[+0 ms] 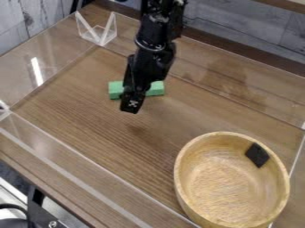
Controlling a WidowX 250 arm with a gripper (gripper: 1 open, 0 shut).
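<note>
My black gripper [143,91] hangs over the wooden table, its fingers pointing down and standing open just in front of and over a green block [117,89]. The block lies behind the fingers, partly hidden by them. I cannot tell whether the fingers touch it.
A large round tan container [229,187] with a black patch on its rim occupies the right front. Clear plastic pieces [98,27] sit at the back left edge. The table [84,142] is bare at the left front and right back.
</note>
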